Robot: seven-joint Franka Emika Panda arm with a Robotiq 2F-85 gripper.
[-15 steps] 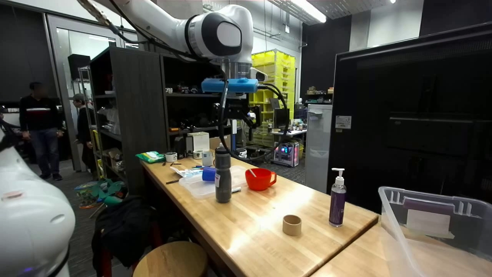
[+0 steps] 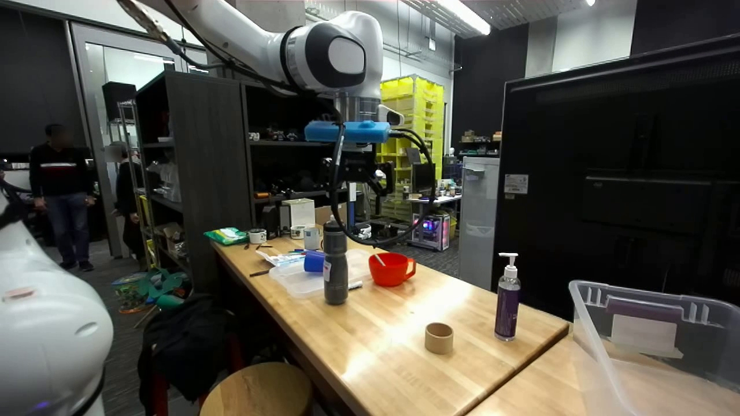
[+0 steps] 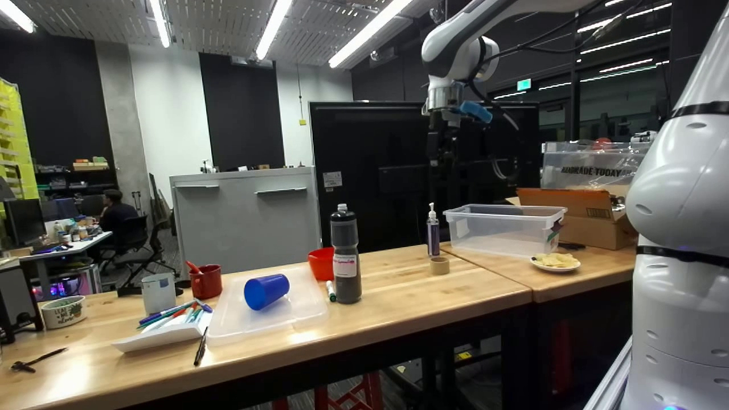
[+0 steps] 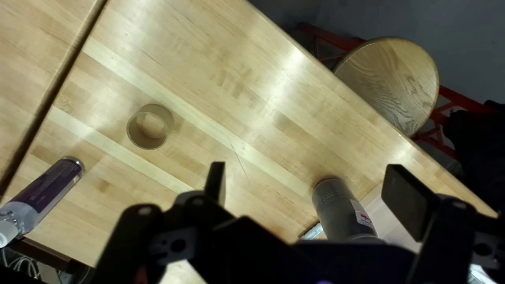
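My gripper hangs open high over the table, its fingers wide apart and nothing between them. In exterior view 2 the gripper (image 3: pixel 442 160) is well above the tabletop. A dark grey bottle (image 2: pixel 336 267) stands upright near the clear lid; in the wrist view this bottle (image 4: pixel 338 208) appears below, toward the right finger (image 4: pixel 408 201). A tan tape ring (image 4: pixel 150 127) rests on bare wood, left of the fingers in that view. Beyond it stands a purple pump bottle (image 2: pixel 507 305). A red cup (image 2: pixel 390 269) and a blue cup (image 3: pixel 266 291) are farther along the table.
The blue cup lies tipped on a clear plastic lid (image 3: pixel 229 321). A large clear bin (image 3: pixel 506 229) and a plate of chips (image 3: pixel 555 262) occupy the adjoining table. Pens (image 3: pixel 171 314) and mugs crowd the far end. Bare wood surrounds the tape ring.
The arm and gripper have dropped very slightly and shifted a little to the right in exterior view 1. Objects on the table have not moved.
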